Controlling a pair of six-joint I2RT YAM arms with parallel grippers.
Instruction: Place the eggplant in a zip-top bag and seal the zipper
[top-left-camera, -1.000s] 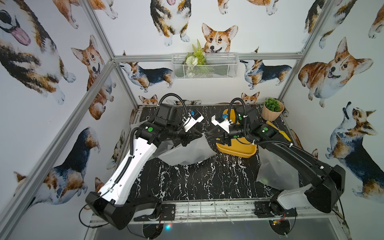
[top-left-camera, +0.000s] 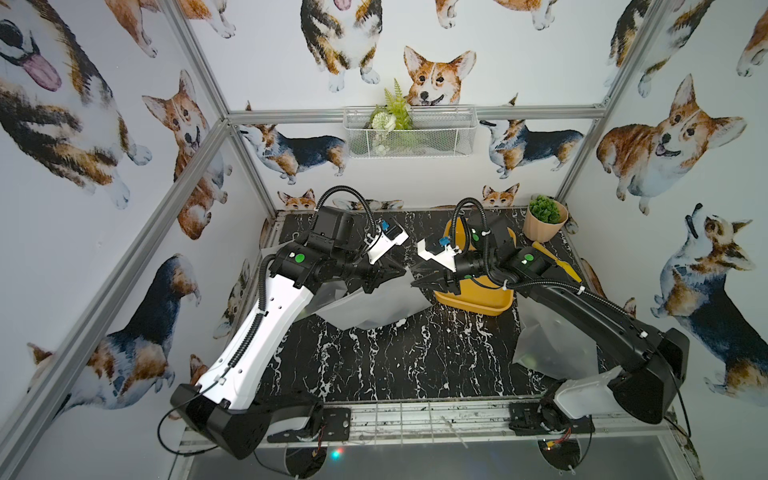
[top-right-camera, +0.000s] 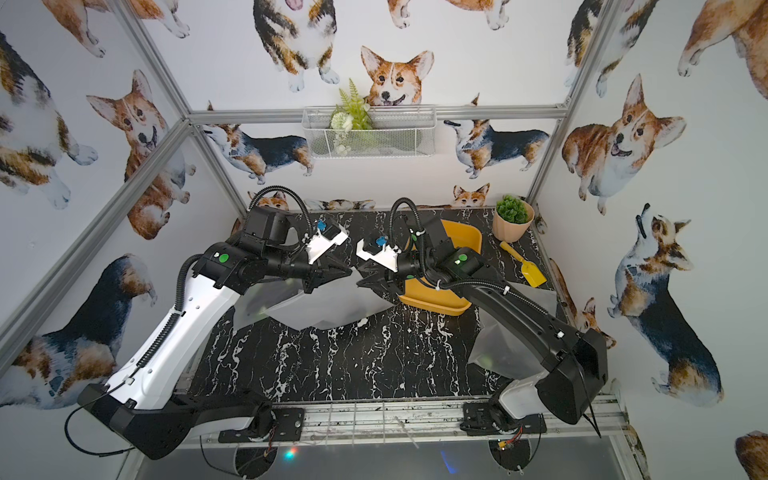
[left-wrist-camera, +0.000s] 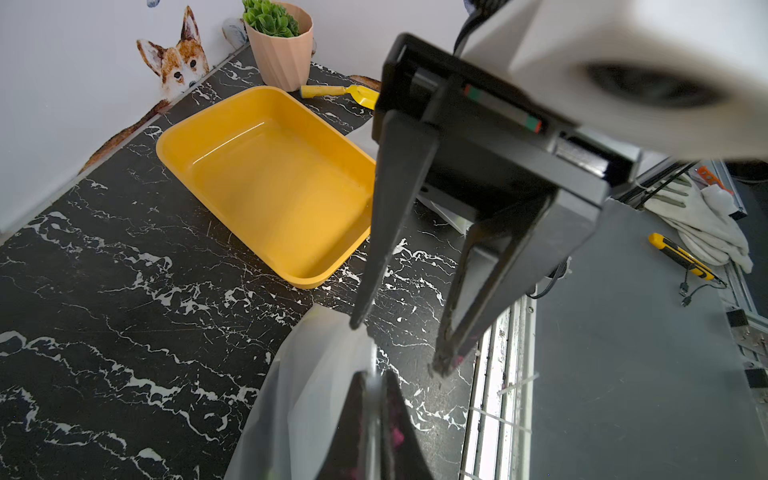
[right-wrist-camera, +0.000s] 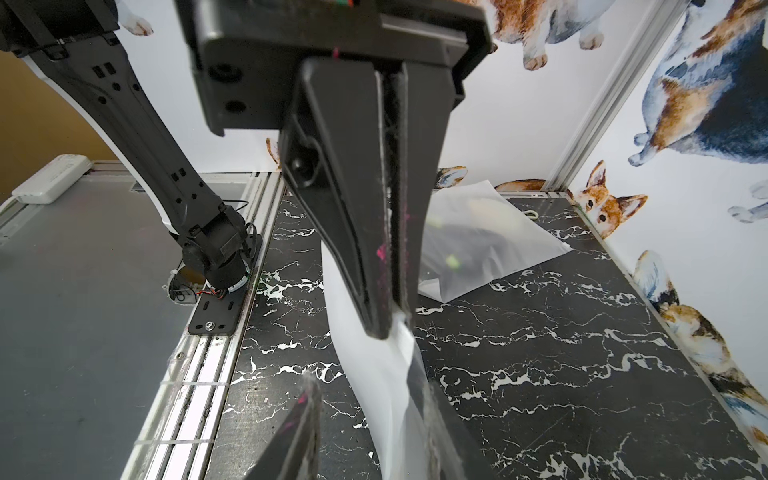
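A translucent bag (top-left-camera: 372, 308) hangs below my left gripper (top-left-camera: 400, 270), which is shut on its top edge, as seen in both wrist views. My right gripper faces it from the right, its fingers parted just above the bag's upper edge, with nothing seen held between them. Another translucent bag (right-wrist-camera: 488, 240) lies flat on the table behind the left gripper, with faint pale shapes showing through. I cannot make out an eggplant in these frames.
An empty yellow tray (left-wrist-camera: 256, 184) sits behind the grippers. A potted plant (top-left-camera: 544, 224) and a yellow scoop (top-right-camera: 532, 272) are at the back right. A bag (top-right-camera: 508, 344) lies front right. The front middle of the marble table (top-left-camera: 432, 360) is bare.
My right arm has moved slightly toward the left over the last second. The left arm stays nearly still, bag in its fingers.
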